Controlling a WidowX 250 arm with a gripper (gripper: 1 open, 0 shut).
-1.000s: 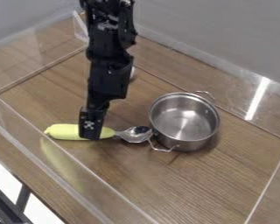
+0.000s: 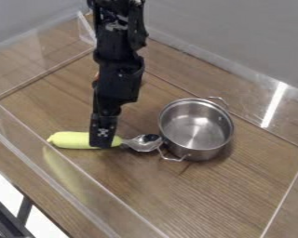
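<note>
My black gripper [image 2: 101, 139] reaches down onto a pale yellow, elongated object [image 2: 72, 139] lying on the wooden surface at left of centre. Its fingertips are at the object's right part; whether they are shut on it I cannot tell. A silver spoon [image 2: 144, 142] lies just right of the gripper, its handle hidden behind or near it. A steel pot [image 2: 196, 126] with two handles stands to the right, beside the spoon.
Clear plastic walls [image 2: 257, 98] edge the wooden board [image 2: 201, 204]. Bare wood lies in front of the pot and behind the yellow object. The arm hides part of the back.
</note>
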